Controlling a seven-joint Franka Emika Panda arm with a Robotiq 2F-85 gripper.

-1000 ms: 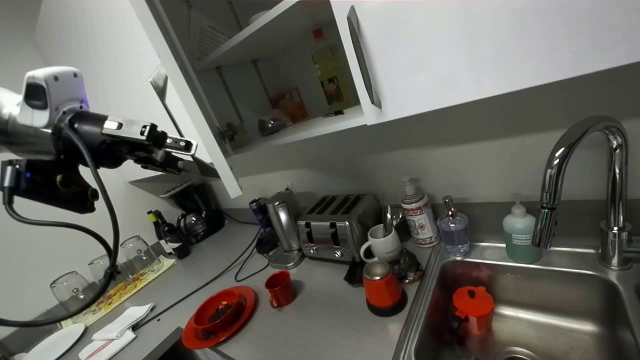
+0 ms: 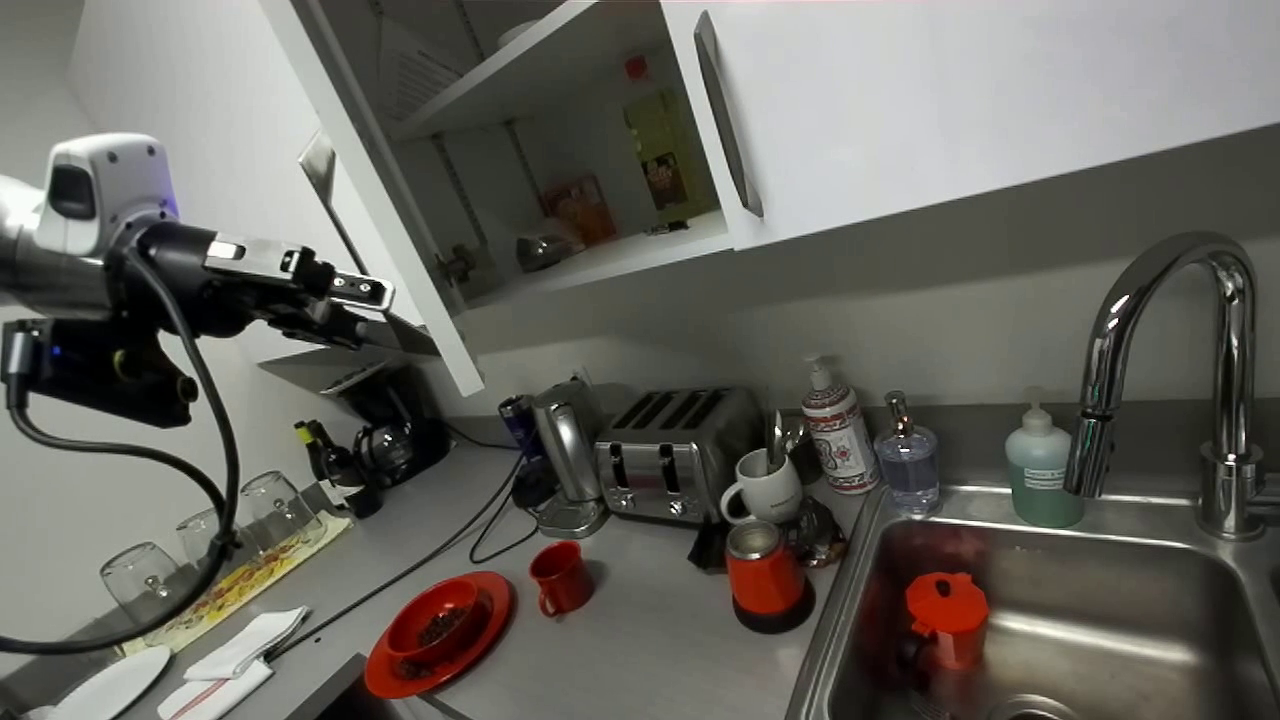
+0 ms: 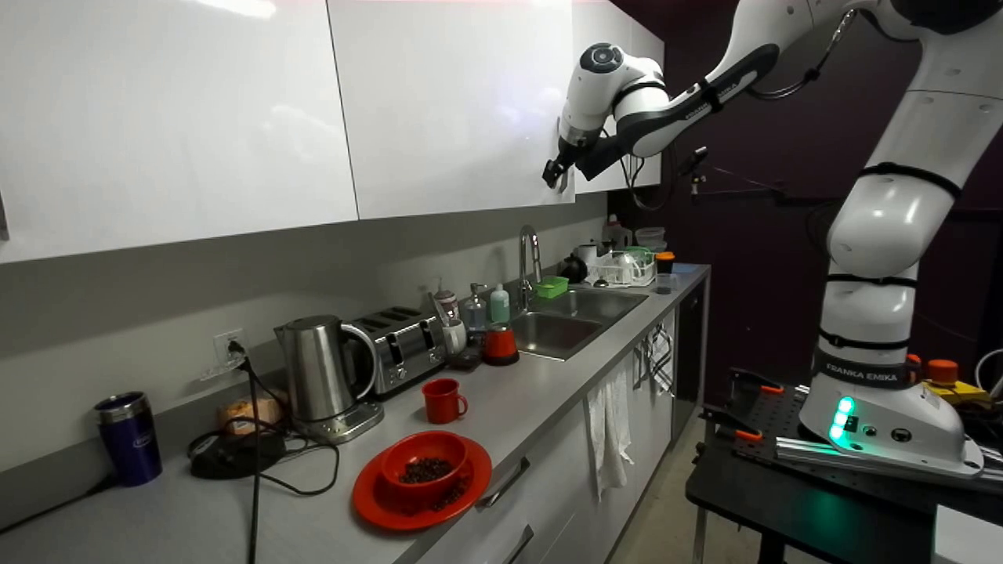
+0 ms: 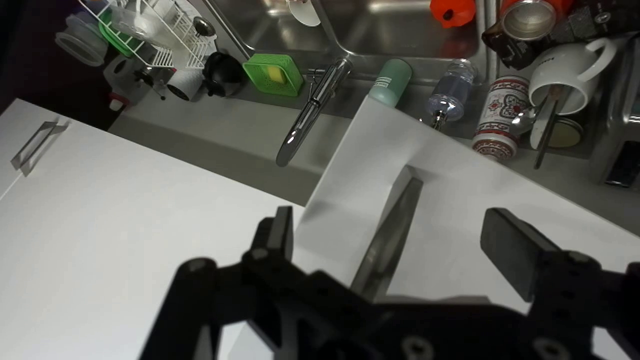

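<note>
In the wrist view my gripper stands open, with one finger on each side of a metal bar handle (image 4: 387, 246) on a white cabinet door (image 4: 462, 180). Nothing is gripped, and both fingers look clear of the handle, though its lower end is hidden behind the gripper body. From exterior view 1 the same door (image 2: 372, 192) stands ajar, with the gripper (image 2: 360, 312) at its outer face. Behind it, shelves (image 2: 624, 258) hold a yellowish bottle (image 2: 663, 150) and a few small items. Exterior view 2 shows the gripper (image 3: 556, 177) small and dark near the cabinet's lower edge.
Below lies the counter (image 2: 648, 636) with a red cup (image 2: 561, 578), a red bowl (image 2: 434, 620) on a red plate (image 2: 498, 594), a toaster (image 2: 678, 450) and a kettle (image 3: 315, 366). A tall faucet (image 2: 1236, 360) rises by the sink. Another white cabinet door (image 2: 996, 96) adjoins the opening.
</note>
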